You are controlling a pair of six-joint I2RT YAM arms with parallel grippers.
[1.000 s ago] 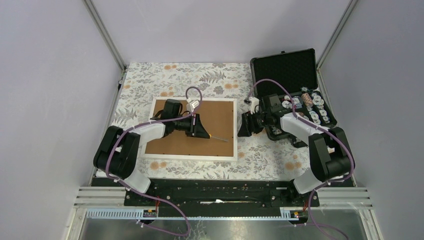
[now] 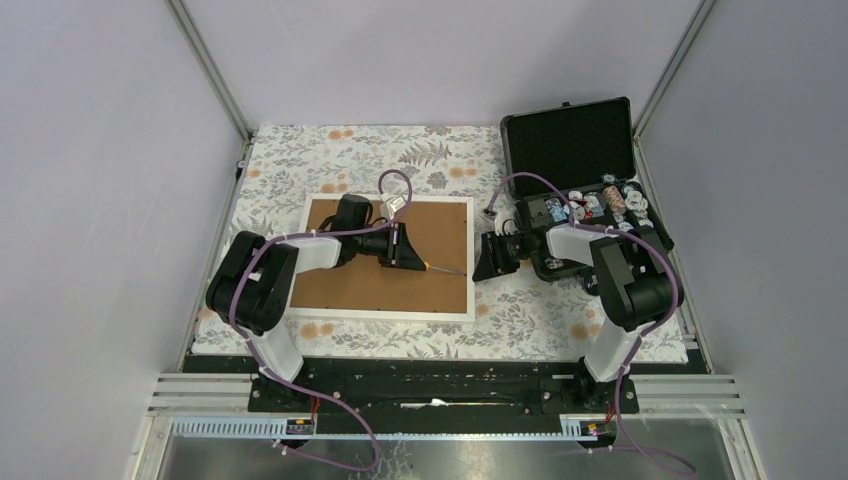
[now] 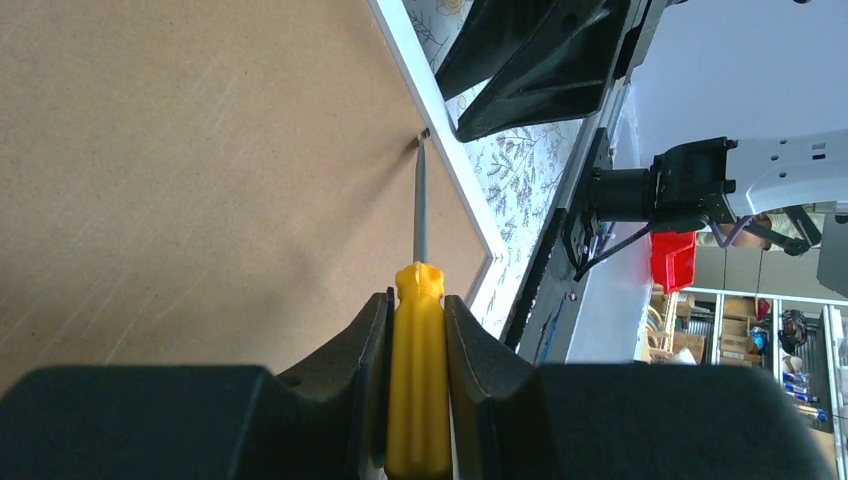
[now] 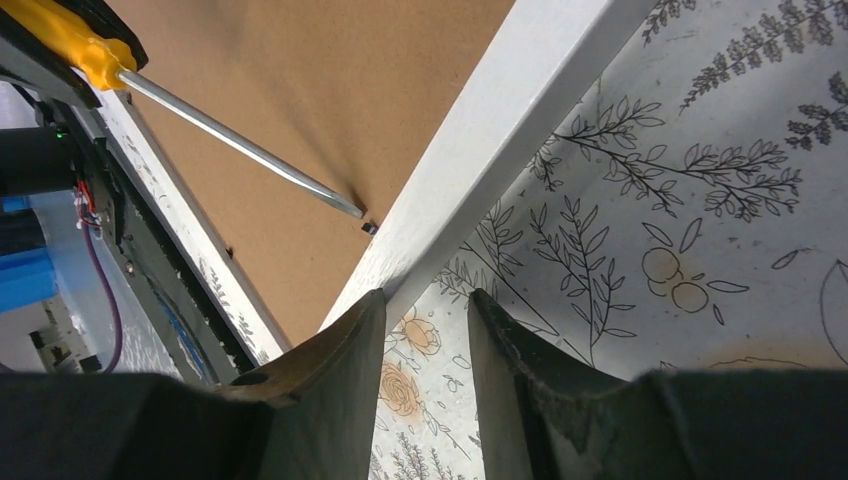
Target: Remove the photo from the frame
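Note:
The white picture frame lies back up, its brown backing board held by small dark tabs along the edge. My left gripper is shut on the yellow handle of a screwdriver. In the right wrist view the screwdriver's tip meets, or nearly meets, a dark tab beside the frame's right side. My right gripper is part open just outside that side. Its left finger stands against the frame's outer edge; bare tablecloth shows between its fingers. The photo is hidden.
An open black case with several tools and parts stands at the back right, behind the right arm. The flowered tablecloth is clear in front of the case and behind the frame.
My left gripper has shifted slightly right, bringing the screwdriver tip towards the frame's right side. My right gripper has come slightly left and nearer the front, up to the frame's edge.

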